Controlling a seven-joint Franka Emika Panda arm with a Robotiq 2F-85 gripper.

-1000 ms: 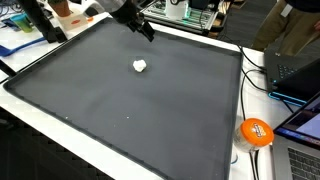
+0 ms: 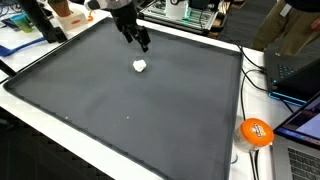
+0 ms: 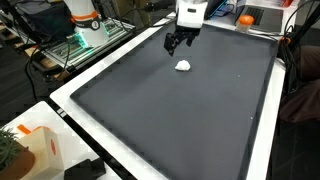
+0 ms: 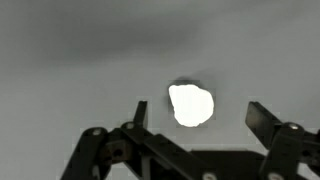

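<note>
A small white object [image 2: 139,66] lies alone on the dark grey tabletop [image 2: 120,110], toward its back edge; exterior view 2 shows the same white piece [image 3: 182,66]. Seen from the wrist, its bright, rounded, irregular shape [image 4: 191,104] sits between and beyond the two fingers. My gripper [image 2: 137,43] hangs just behind the object, apart from it. The gripper is open, its black fingers spread wide with nothing held. The exact height of the fingertips over the table cannot be told.
An orange-topped container [image 2: 254,134] stands on the white rim at the right, near a laptop [image 2: 290,80]. Cables run along that side. Various items [image 2: 30,35] crowd the back left. Most of the grey surface is bare.
My gripper has moved left and turned to point downward, coming to stand behind the white object. The white object has stayed where it was.
</note>
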